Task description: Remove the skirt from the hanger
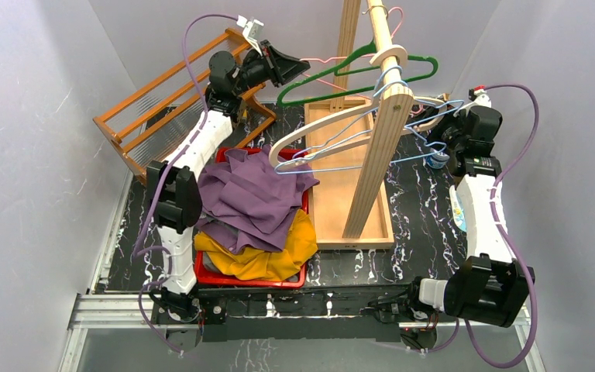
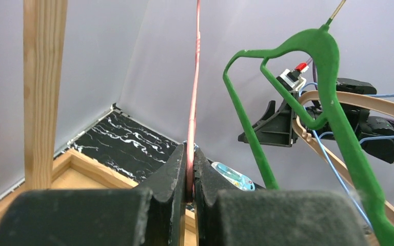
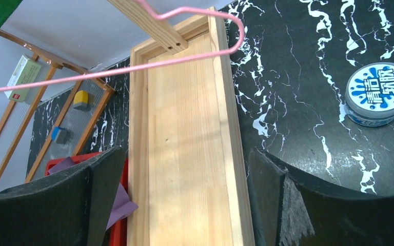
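Observation:
My left gripper [image 1: 299, 63], high at the upper left of the rack [image 1: 373, 170], is shut on a pink wire hanger [image 2: 193, 113], which runs upward from between its fingers with no cloth on it. A green hanger [image 1: 318, 87], wooden and blue wire hangers hang on the rack. My right gripper stands open right of the rack, under the hangers, the pink wire crossing its view above. A purple cloth [image 1: 252, 198] and a yellow cloth [image 1: 256, 256] lie in a red basket [image 1: 249, 283]; I cannot tell whether either is the skirt.
A wooden shelf [image 1: 143, 112] leans at the upper left. A round tin [image 3: 377, 92] and a blue-white item [image 1: 459, 208] lie on the marble table [image 1: 422, 248] right of the rack's base tray [image 3: 182, 138].

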